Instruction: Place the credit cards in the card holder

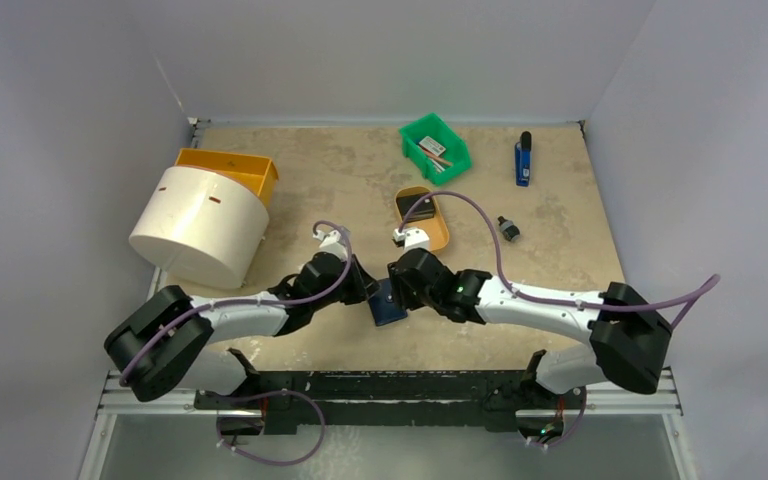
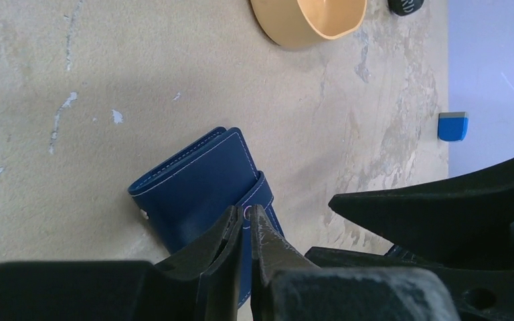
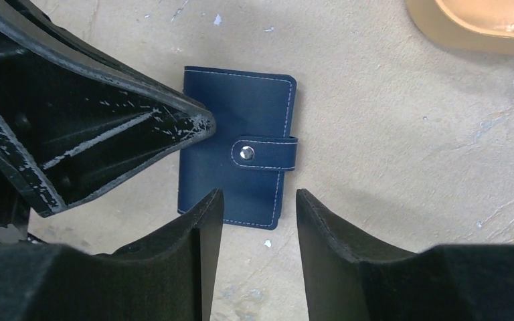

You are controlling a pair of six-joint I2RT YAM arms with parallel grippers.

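Observation:
The dark blue card holder (image 3: pixel 241 114) lies closed on the table, its snap strap (image 3: pixel 271 154) fastened across the right-hand edge in the right wrist view. Over it hangs my left gripper, shut, nothing visible between its fingers. In the right wrist view the left gripper's dark fingers (image 3: pixel 140 127) cover part of the holder's left side. My right gripper is part open above the holder's lower end, with only air between its fingertips. From above, both grippers (image 1: pixel 392 285) partly hide the holder. No credit card can be made out for certain.
A tan oval tray (image 1: pixel 438 236) with a dark flat item (image 1: pixel 417 207) stands behind the holder. Farther back are a green bin (image 1: pixel 450 170) and a blue stapler (image 1: pixel 523 160). A white cylinder (image 1: pixel 200 225) sits at left. Table in front of the holder is clear.

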